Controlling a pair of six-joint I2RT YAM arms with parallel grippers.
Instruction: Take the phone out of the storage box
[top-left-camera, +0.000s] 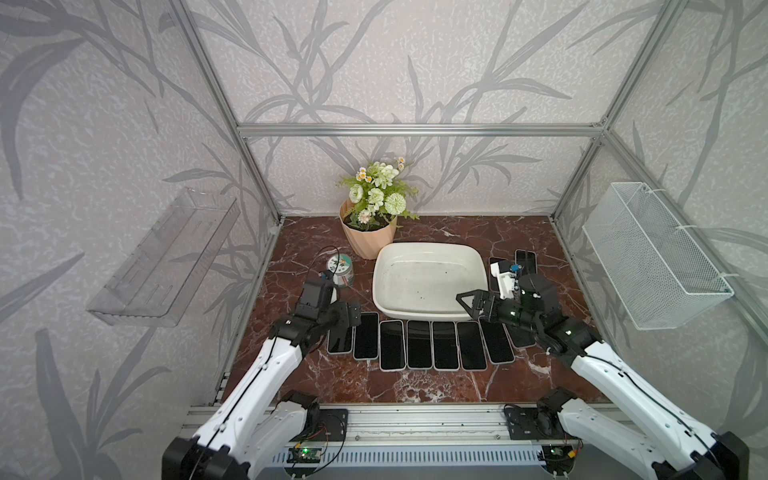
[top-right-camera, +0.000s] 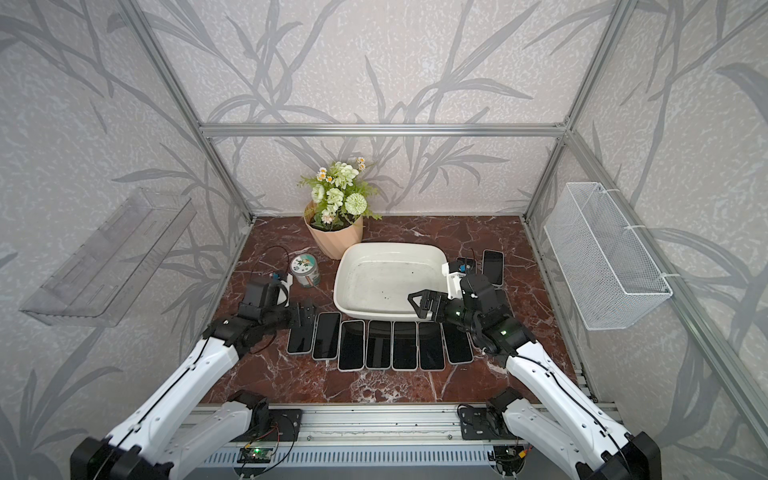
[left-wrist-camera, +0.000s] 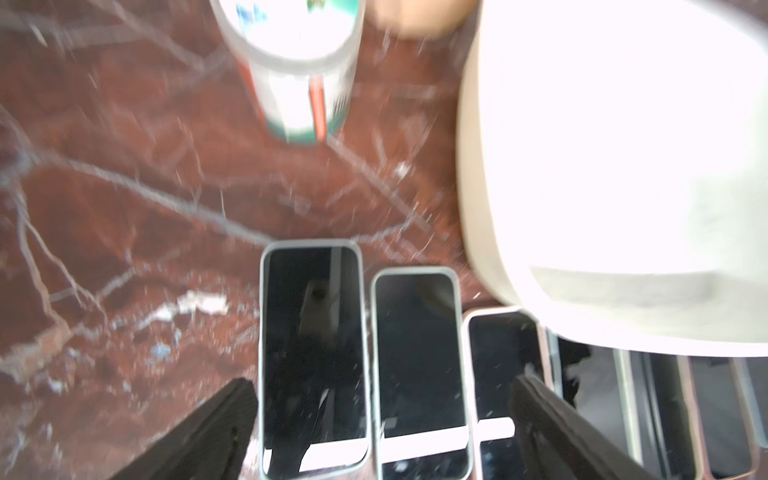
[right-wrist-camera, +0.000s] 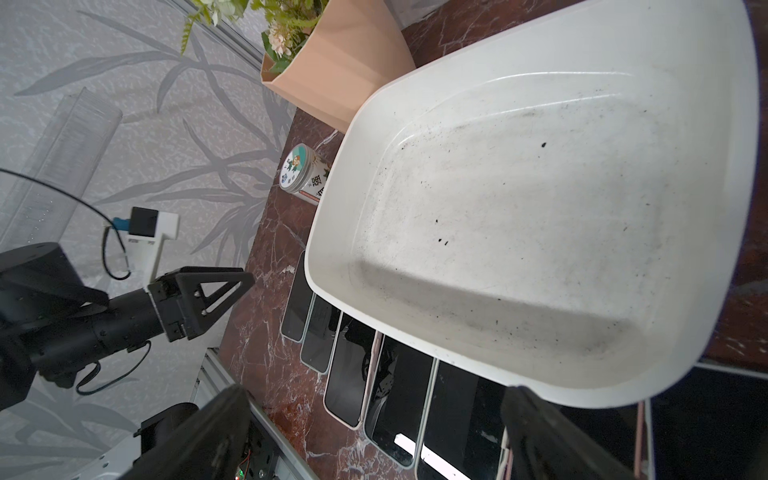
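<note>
The white box (right-wrist-camera: 528, 208) stands in the middle of the table, and its inside is empty apart from dark specks. Along its front lies a row of several dark-screened phones (top-left-camera: 419, 345). The row's leftmost phone (left-wrist-camera: 313, 344) lies flat on the marble, beside a second phone (left-wrist-camera: 420, 360). My left gripper is raised over this left end, open, its blurred fingers apart and nothing held. Near the box's front right corner, my right gripper hangs open above the rim, empty too.
Behind the box's left corner stands a flower pot (top-left-camera: 369, 238), with a round tin (top-left-camera: 340, 270) in front of it. More phones (top-right-camera: 493, 267) lie at the right. A clear bin (top-left-camera: 164, 260) and a white mesh basket (top-left-camera: 657, 256) hang on the side walls.
</note>
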